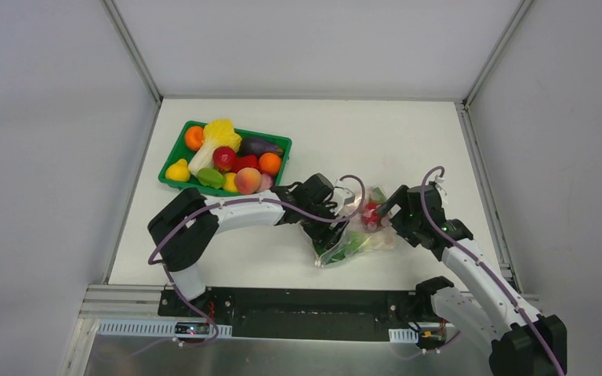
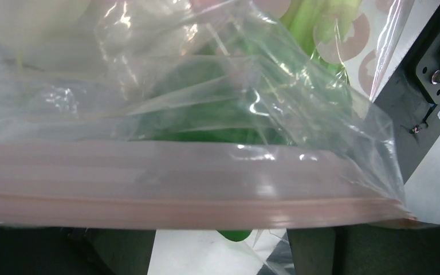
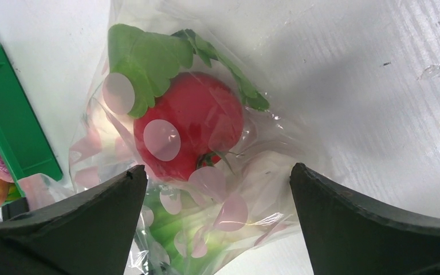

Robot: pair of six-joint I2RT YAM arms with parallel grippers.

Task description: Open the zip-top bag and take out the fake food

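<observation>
On the table lies a clear zip top bag [image 1: 376,240] with pink dots, a red tomato [image 3: 192,120] and leafy greens [image 3: 149,63] visible through its film. Its pinkish zip edge [image 2: 206,209] runs across the left wrist view, just beyond the fingertips. My left gripper is open over that end, its fingers apart; whether they touch the film I cannot tell. From the right, my open right gripper reaches over the tomato end, with bag film in the gap between its fingers. Part of the bag is hidden under the left arm in the top view.
A green tray [image 1: 288,160] full of fake fruit and vegetables stands at the back left, close to the left arm. Bare table [image 1: 384,141] lies behind the bag, and more is clear at the front left.
</observation>
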